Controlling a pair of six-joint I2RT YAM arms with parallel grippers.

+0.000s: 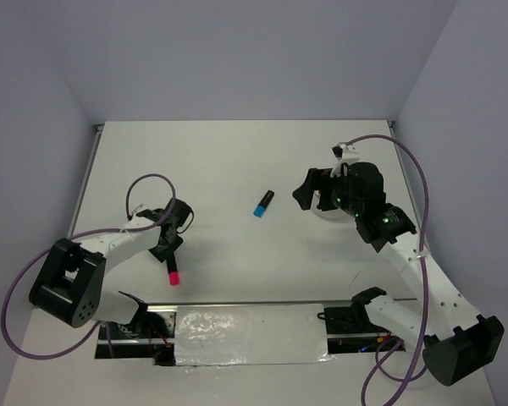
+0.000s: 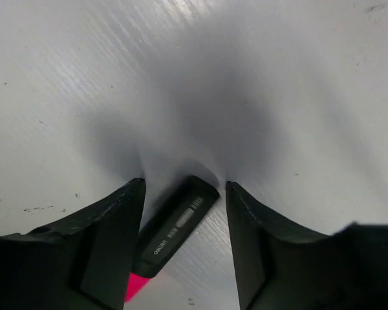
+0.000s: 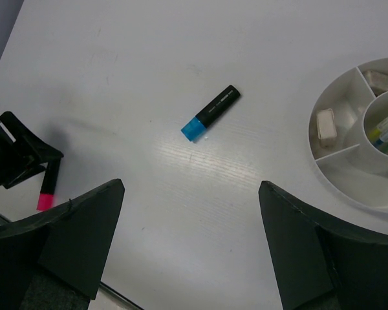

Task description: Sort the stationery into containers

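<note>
A black marker with a pink cap [image 2: 174,229] lies on the table, between and below the fingertips of my left gripper, which is part open around its end. In the top view that pink cap [image 1: 173,277] shows beyond the gripper. A black marker with a blue cap [image 3: 211,112] lies mid-table. My right gripper hangs open above the table, nothing between its fingers. A round white divided container [image 3: 334,168] sits at the right, holding white blocks and, in its central cup, some pens; the right arm partly hides it in the top view.
The back of the white table [image 1: 212,152] is clear. Grey walls stand at the back and both sides, and a metal rail runs along the front edge.
</note>
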